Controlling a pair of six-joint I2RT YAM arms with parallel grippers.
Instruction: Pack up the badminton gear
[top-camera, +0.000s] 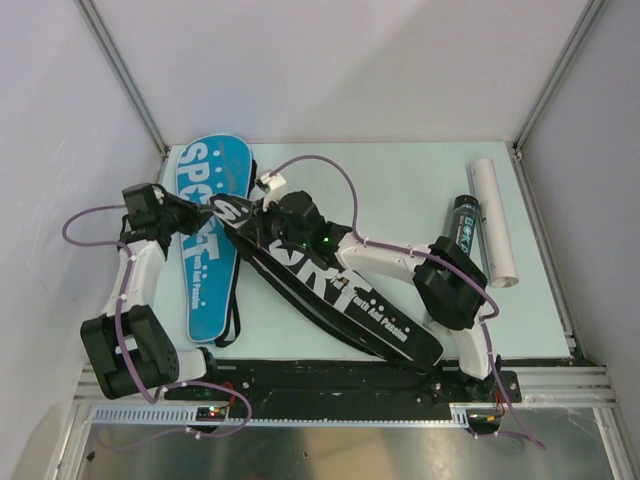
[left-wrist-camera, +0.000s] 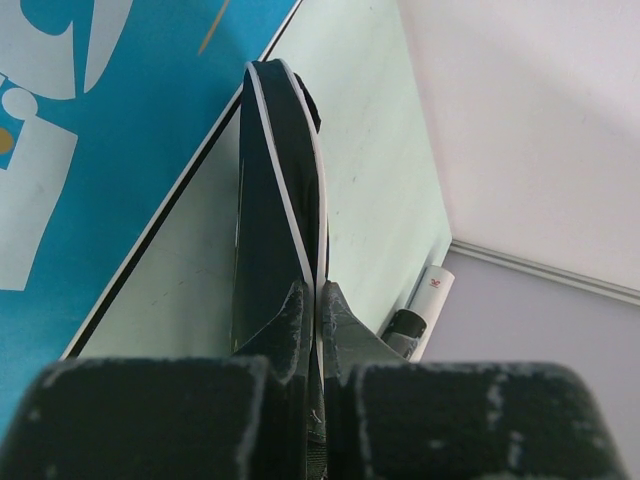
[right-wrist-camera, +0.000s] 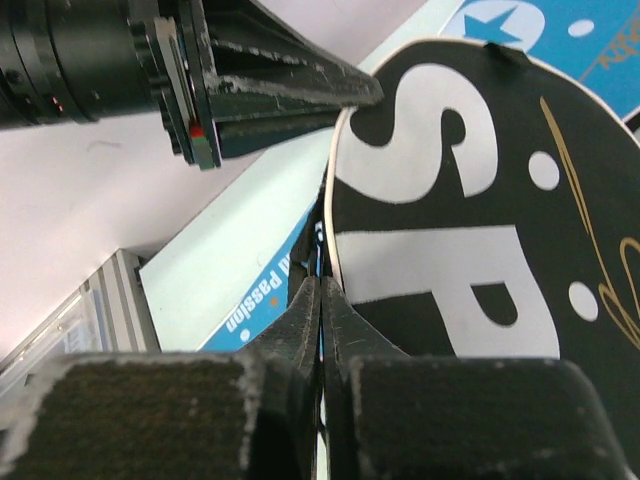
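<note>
A black racket bag (top-camera: 375, 312) with white lettering lies slantwise across the middle of the table, its upper left end raised. My left gripper (top-camera: 211, 210) is shut on that end; in the left wrist view, two white-piped edges of the black bag (left-wrist-camera: 262, 190) run together between its fingers. Farther along the bag's upper left part, my right gripper (top-camera: 257, 240) is shut beside the edge. In the right wrist view, the right gripper's tips (right-wrist-camera: 321, 285) are close to the white-piped rim; whether they pinch a zipper pull or thin edge cannot be told.
A blue racket bag (top-camera: 207, 285) lies flat on the left under the left arm. At the far right are a black cylinder (top-camera: 462, 228) and a longer white tube (top-camera: 493, 222). The table's back middle is clear.
</note>
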